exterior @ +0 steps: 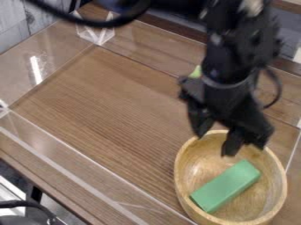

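Observation:
My gripper [230, 132], black and blurred, hangs over the middle right of the view, above the upper rim of a tan bowl [188, 167]. It is open. A green block [223, 185] lies inside the bowl at the lower right. A small green item [198, 71] shows partly behind the arm; whatever else lies behind the arm there is hidden.
The wooden table [94, 114] is clear on the left and middle. A white wire stand [97, 31] is at the top left, partly behind a black cable. Black cables lie at the lower left.

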